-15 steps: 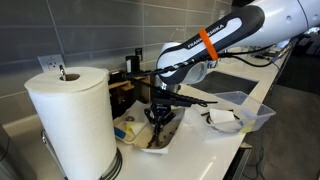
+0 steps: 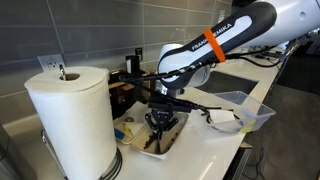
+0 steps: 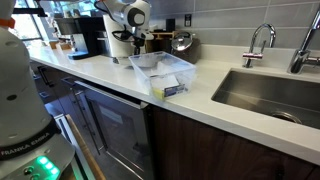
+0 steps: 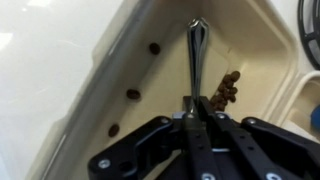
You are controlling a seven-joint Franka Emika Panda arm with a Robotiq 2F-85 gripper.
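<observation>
A silver metal utensil (image 4: 198, 55), which looks like a spoon or scoop, is held in my gripper, which is shut on its handle. It points out over a pale tray (image 4: 85, 105). Inside the tray lie several dark brown beans: a small heap (image 4: 226, 90) right of the utensil and a few loose ones (image 4: 133, 94) to the left. From outside, my gripper (image 2: 160, 122) reaches down over the white tray (image 2: 160, 154) on the counter. Whether the utensil touches the tray floor cannot be told.
A paper towel roll (image 2: 75, 125) stands close by on the left. To the right is a clear plastic bin (image 2: 250, 112) with white items in it. The counter (image 2: 200, 160) in front is bare. A sink (image 3: 270, 95) lies farther along.
My gripper has shifted only slightly over the tray. The tray has shifted a little toward the front, and the things around it look unmoved.
</observation>
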